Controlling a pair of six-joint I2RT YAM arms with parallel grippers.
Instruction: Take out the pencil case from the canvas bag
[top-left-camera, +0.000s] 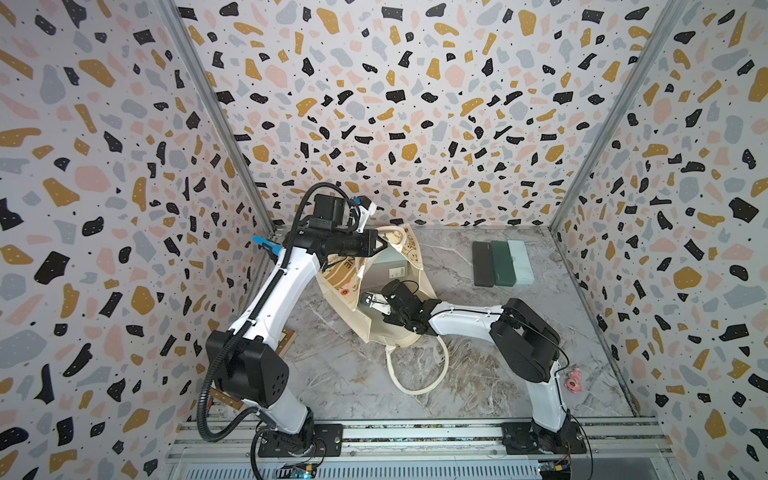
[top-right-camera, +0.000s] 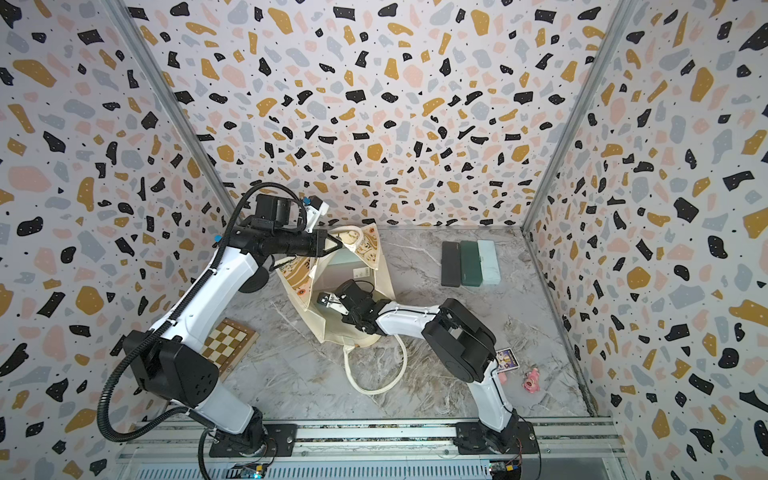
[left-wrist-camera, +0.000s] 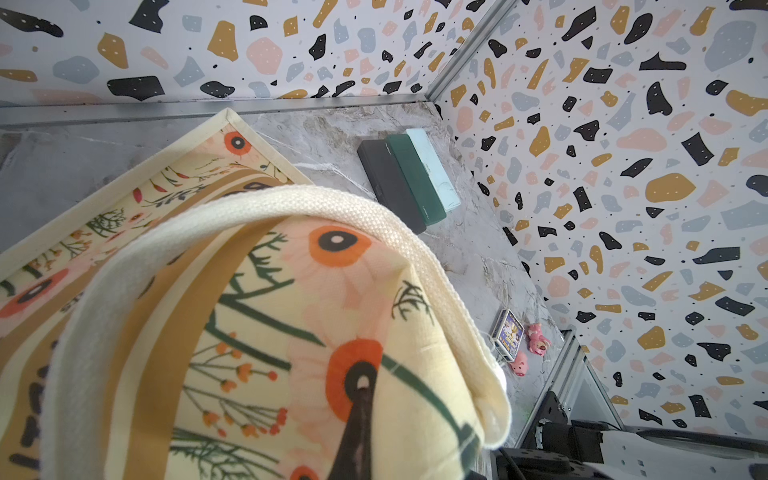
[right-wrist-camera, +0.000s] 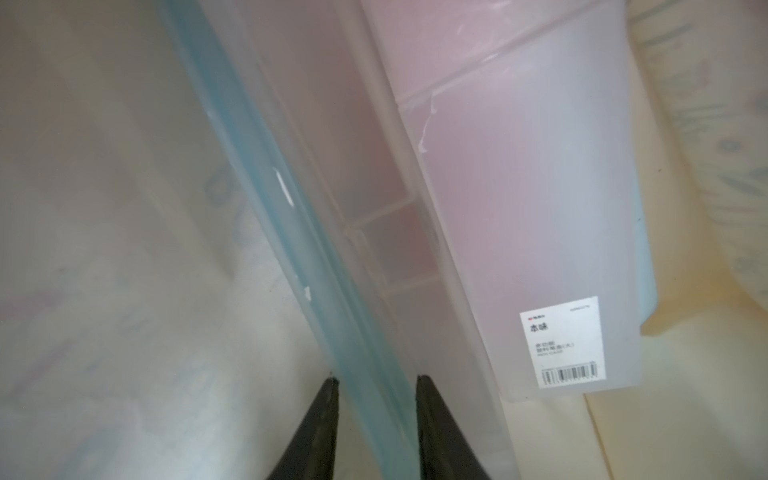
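The canvas bag (top-left-camera: 356, 316) stands upright with its mouth spread open. Inside it the translucent pencil case (right-wrist-camera: 528, 208), with a blue edge and a white barcode label, fills much of the right wrist view. My right gripper reaches down into the bag; its fingers stand apart on either side of the case's blue edge. At the bag's far left, my left gripper (top-left-camera: 385, 244) is shut at the raised rim. One dark finger (left-wrist-camera: 356, 440) lies over the printed cloth in the left wrist view; the other is hidden behind it.
Dark grey, green and pale blue boxes (top-left-camera: 501, 264) lie at the back right. A chessboard (top-right-camera: 228, 342) is by the left arm. A small card case (top-right-camera: 505, 359) and pink toy (top-right-camera: 531, 380) lie at the right. One white handle (top-left-camera: 417, 392) droops in front of the bag.
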